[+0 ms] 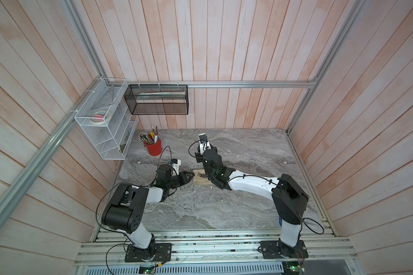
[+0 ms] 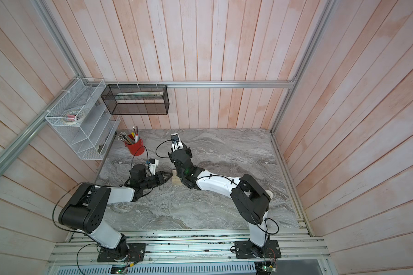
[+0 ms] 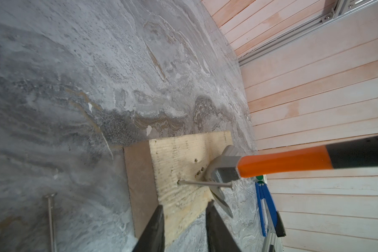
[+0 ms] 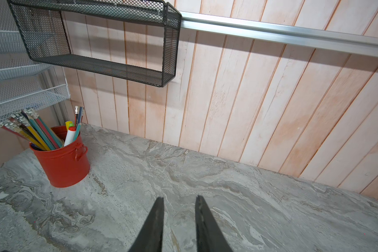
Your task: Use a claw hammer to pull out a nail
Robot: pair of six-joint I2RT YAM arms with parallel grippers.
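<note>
A pale wooden block (image 3: 176,163) lies on the grey table, and a nail (image 3: 203,183) stands out from it, its head outward. Right behind the nail is the steel head of the claw hammer (image 3: 218,170); whether a claw slot sits around the shank I cannot tell. Its orange and black handle (image 3: 285,162) slants off to the right toward my right arm. My right gripper is shut on that handle; the grip itself is hidden. My left gripper is open beside the block, its fingers apart and nothing between them.
On the table near the block lies a loose nail (image 3: 51,222). A blue-handled tool (image 3: 269,205) is farther right. The red bucket (image 4: 65,168) of pencils stands at the back left, under the wire baskets (image 1: 156,107). The table's back right is clear.
</note>
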